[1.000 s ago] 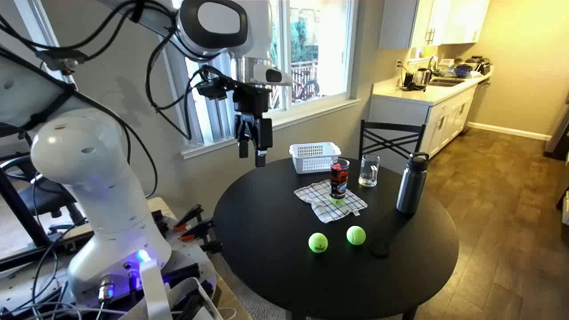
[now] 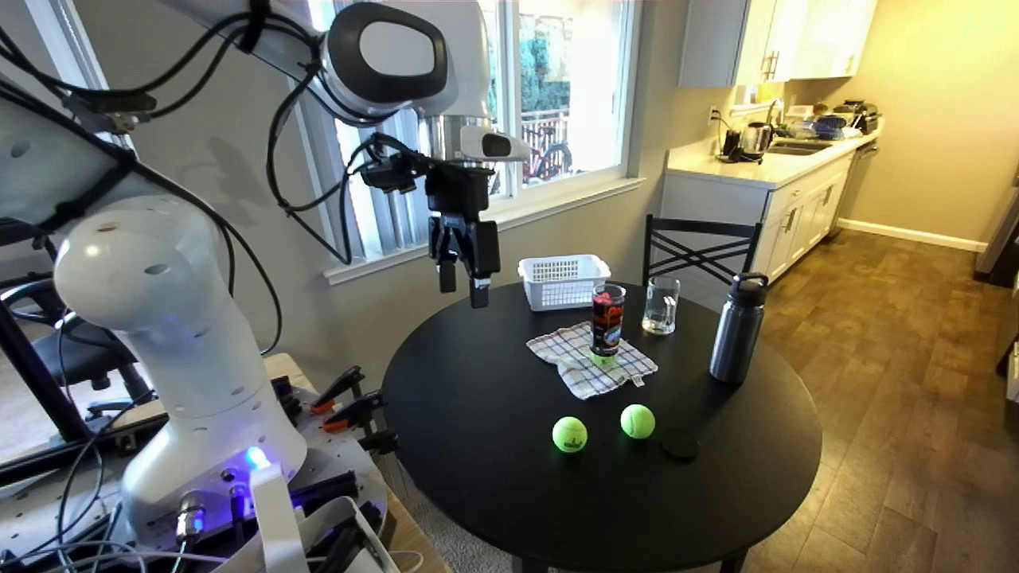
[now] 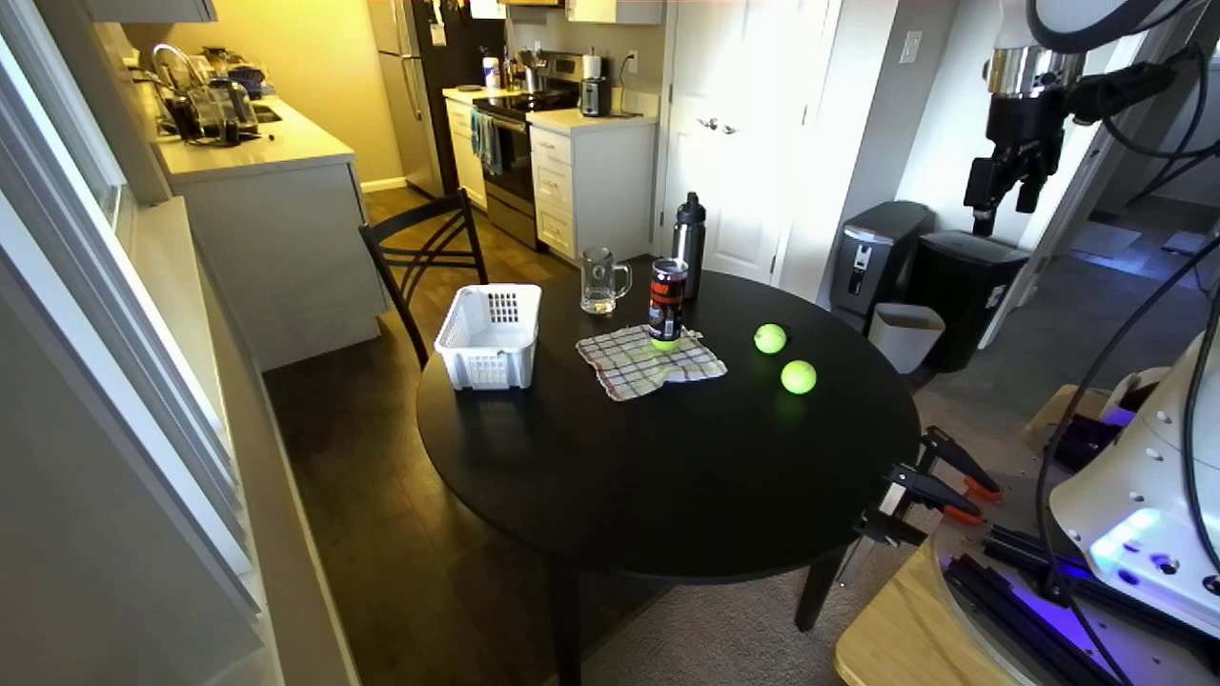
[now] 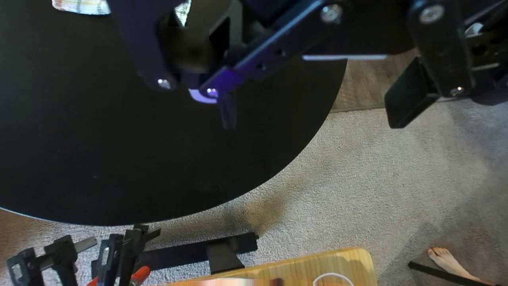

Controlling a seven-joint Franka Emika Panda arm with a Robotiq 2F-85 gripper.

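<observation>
My gripper [image 2: 464, 294] is open and empty, high above the table's edge on the robot's side. In the wrist view its finger [image 4: 412, 95] stands well apart from the other, over carpet and table. Two green tennis balls [image 2: 569, 434] [image 2: 637, 421] rest on the round black table [image 3: 640, 480]. A dark can with red markings [image 3: 666, 299] stands upright on the checked cloth [image 3: 623, 364], with a bit of bright green showing at its base. Behind the cloth are a white basket [image 2: 564, 283], which looks empty, and a clear glass mug [image 3: 599, 282].
A tall dark metal bottle [image 2: 738, 329] stands at the table's far side, and a flat black disc [image 2: 680, 444] lies near the balls. Clamps [image 3: 932, 492] jut out at the table edge by the robot's base. A chair [image 2: 702, 250] stands behind. The near tabletop is clear.
The gripper has moved slightly down and to the right in exterior view 1, its fingers looking a little different in angle. Everything on the table stays where it was.
</observation>
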